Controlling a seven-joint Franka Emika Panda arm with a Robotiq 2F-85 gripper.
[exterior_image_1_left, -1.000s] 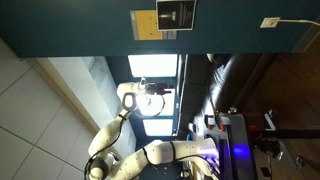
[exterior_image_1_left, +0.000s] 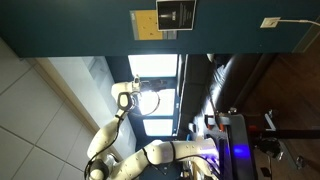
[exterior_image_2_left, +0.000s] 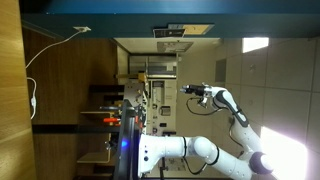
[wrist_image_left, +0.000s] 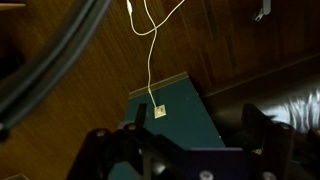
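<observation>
High above the table, my gripper (exterior_image_2_left: 185, 91) hangs at the end of the white arm (exterior_image_2_left: 235, 118); all views are turned on their side. In the wrist view my dark fingers (wrist_image_left: 103, 148) stand wide apart along the bottom edge, so the gripper is open, and no held object shows between them. Past them appear a teal wall panel with a wall outlet (wrist_image_left: 160, 111) and a white cable (wrist_image_left: 151, 60) on the brown wooden floor. Exterior view 1 has the gripper against bright window glare, its fingertips hard to make out.
A dark table (exterior_image_1_left: 240, 145) carries several small items too dim to identify. Framed pictures (exterior_image_1_left: 175, 14) hang on the teal wall (exterior_image_1_left: 75, 27). A dark couch (exterior_image_1_left: 234, 82) stands beyond the table. Open air surrounds the gripper.
Compared with one second ago, the wrist and gripper have shifted slightly left in exterior view 1 and turned a little. Over the last second little differs. The table items look unmoved.
</observation>
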